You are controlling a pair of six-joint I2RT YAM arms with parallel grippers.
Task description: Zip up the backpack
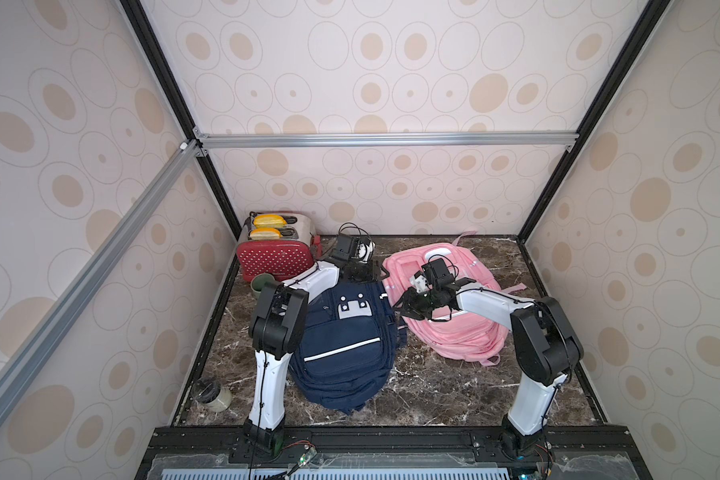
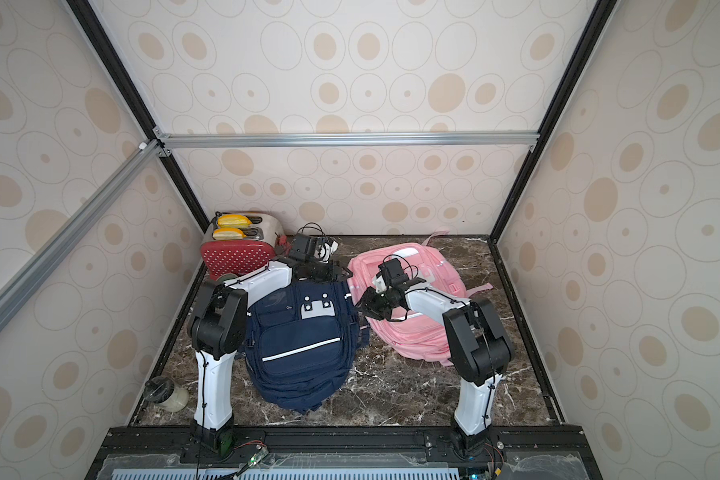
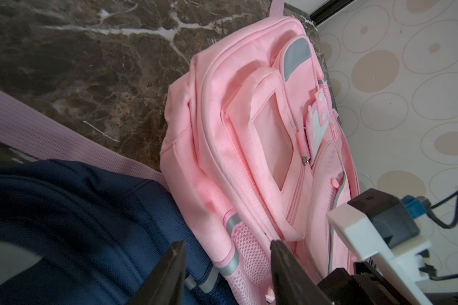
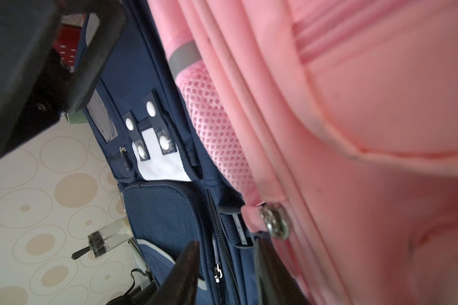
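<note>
The pink backpack [image 1: 468, 340] lies flat on the right, its side zipper with a metal pull [image 4: 275, 221] close under my right gripper, which is open over the seam between the bags, nothing held. The navy backpack [image 1: 340, 368] lies left of it, with zippers and a white patch with snap straps. My left gripper is open above the top end of the navy bag, beside the pink bag's edge, with nothing between its fingers.
A red dotted toaster [image 1: 272, 260] with yellow items in its slots stands at the back left, a green cup [image 1: 262, 281] by it. A jar [image 1: 213, 395] sits front left. Bare marble [image 2: 384, 388] shows at front centre; walls surround the floor.
</note>
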